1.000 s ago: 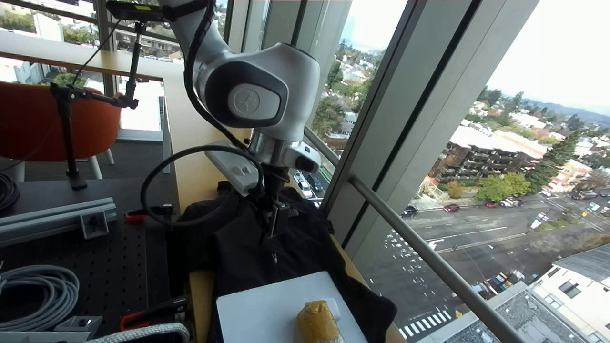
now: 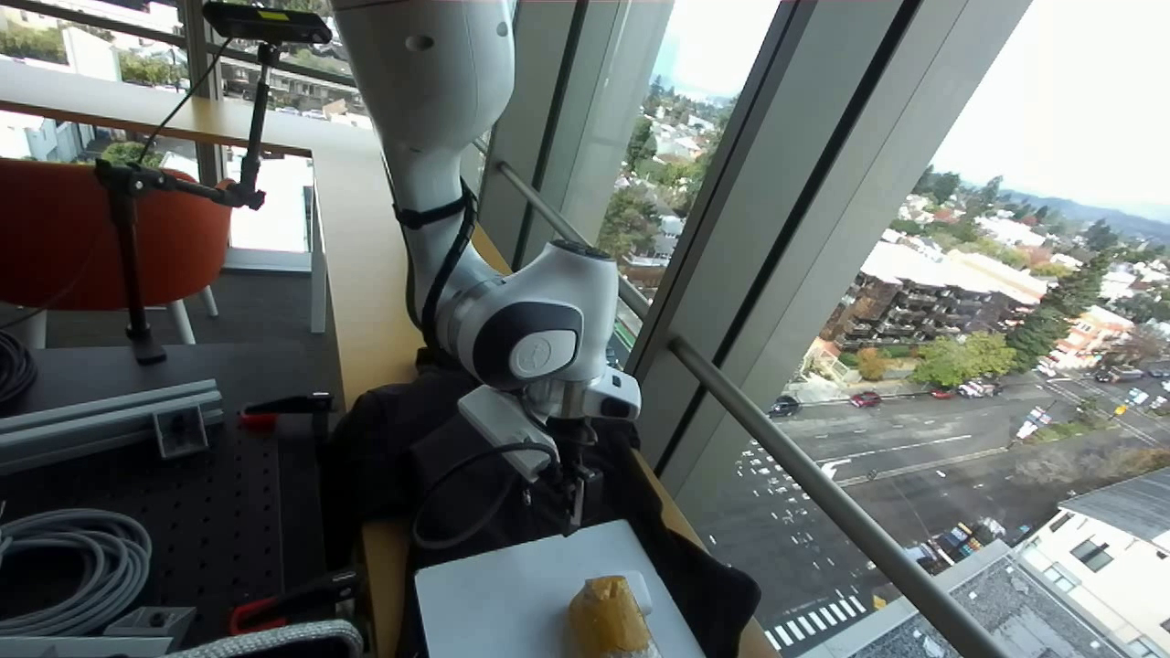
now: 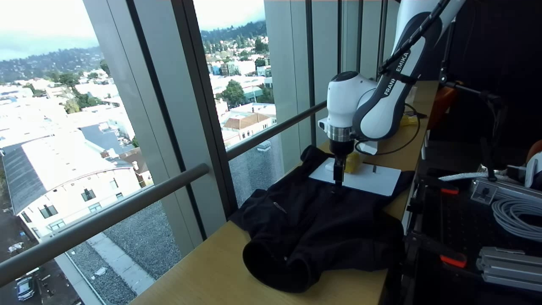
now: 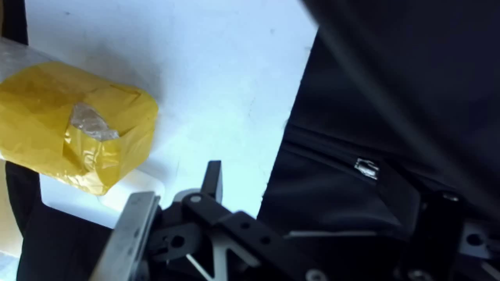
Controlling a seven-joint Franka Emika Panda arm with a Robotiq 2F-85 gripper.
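Observation:
A black jacket (image 3: 325, 223) is spread over the wooden ledge, one sleeve opening facing the near end. On its far part lies a flat white board (image 3: 383, 178), carrying a yellow taped package (image 4: 108, 124). My gripper is open, low over the board's edge where it meets the jacket. One finger (image 4: 213, 179) shows against the white board, the other against black cloth. Close to that second finger, a silver zipper pull (image 4: 366, 168) rests on the jacket's zipper line. Nothing visible is held; whether the fingertips touch the cloth I cannot tell.
Along the window side runs a metal rail (image 2: 812, 461). Across from it, a dark perforated table holds coiled grey cable (image 2: 82, 570), metal profiles (image 2: 110, 422) and red-and-black clamps (image 2: 287, 411). Bare ledge (image 3: 203, 272) shows at the near end.
My arm has reached lower and toward the white board, so the gripper now hangs by its edge instead of over the jacket's middle. The board and package have stayed put.

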